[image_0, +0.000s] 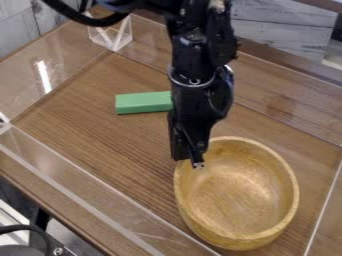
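Note:
The black robot gripper (187, 150) hangs from the top centre, its tip low over the back-left rim of a large yellow-tan bowl (243, 205). The gripper looks shut, with nothing visible between its fingers; whether it touches the rim cannot be told. The bowl appears empty. A green block (142, 103) lies on the wooden surface behind and left of the gripper, partly behind it.
The wooden table (87, 140) is clear on the left. A clear plastic holder (110, 30) stands at the back left. Walls border the table at the back and left, and a black cable lies at the bottom-left corner.

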